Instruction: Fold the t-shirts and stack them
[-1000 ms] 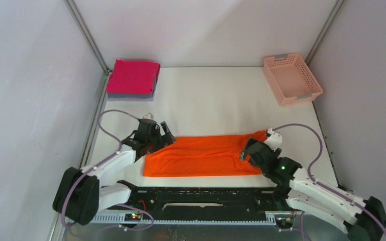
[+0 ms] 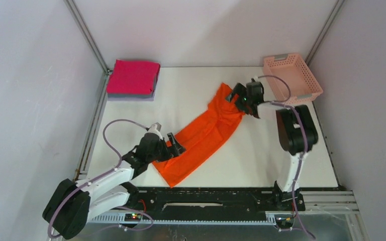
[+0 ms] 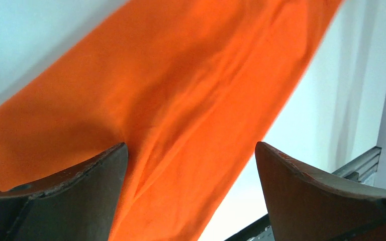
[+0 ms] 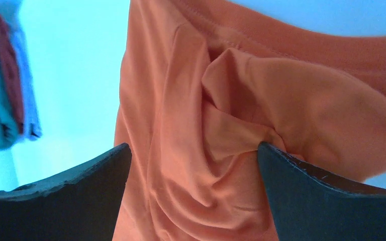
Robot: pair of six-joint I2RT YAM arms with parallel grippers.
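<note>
An orange t-shirt point(image 2: 206, 133), folded into a long strip, lies slantwise across the white table, from near the front edge up toward the back right. Over its lower left end is my left gripper point(image 2: 176, 145), its fingers point(image 3: 75, 193) wide apart with orange cloth beneath and nothing pinched between them. At the upper right end my right gripper point(image 2: 234, 92) stands open over the bunched, wrinkled cloth point(image 4: 241, 125); one finger point(image 4: 301, 191) touches or nearly touches a fold. The stack of folded t-shirts point(image 2: 133, 78), crimson on top, sits at the back left.
An empty pink basket point(image 2: 294, 80) stands in the back right corner. Bare table point(image 2: 191, 90) shows between the stack and the orange shirt, and also to the right of the shirt. A dark rail runs along the front edge.
The orange shirt has swung from lying level along the front to a slant, its right end carried back and leftward with my right arm. My left gripper has shifted slightly forward and right.
</note>
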